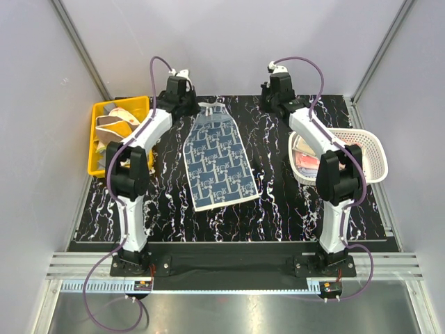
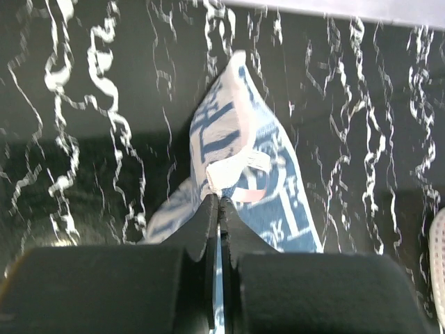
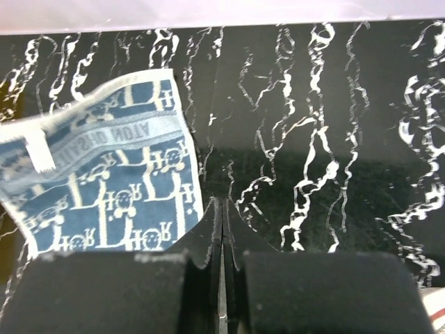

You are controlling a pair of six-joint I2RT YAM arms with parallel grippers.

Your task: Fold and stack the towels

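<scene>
A blue patterned towel [image 1: 221,164] with white hems lies spread on the black marbled table [image 1: 285,223], its far end narrowed and bunched toward the upper left. My left gripper [image 1: 197,109] is at that corner, shut; in the left wrist view the raised, folded white hem with its label [image 2: 229,167] meets the fingertips [image 2: 217,198]. My right gripper [image 1: 264,104] is shut with nothing between its fingers, beside the towel's right side; in the right wrist view the towel [image 3: 118,188] lies flat to the left of the fingertips [image 3: 222,200].
A yellow bin [image 1: 95,156] of folded cloths stands at the left, a white basket [image 1: 375,156] with cloths at the right. The table is clear around the towel and along its front. The back wall edge lies close behind both grippers.
</scene>
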